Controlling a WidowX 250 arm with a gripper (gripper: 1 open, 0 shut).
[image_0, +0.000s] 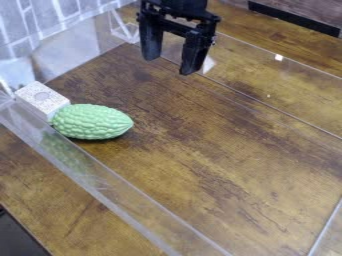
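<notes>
My black gripper (171, 44) hangs at the top centre, open, with nothing between its fingers. A green, bumpy, elongated object (91, 121) lies on the wooden surface at the left, below and left of the gripper. A pale speckled block (43, 99) sits just behind it, at the left edge of the area.
Clear plastic walls (281, 82) edge the wooden work area (214, 170); the middle and right of it are clear. A light padded or cloth backdrop (47, 30) stands at the top left.
</notes>
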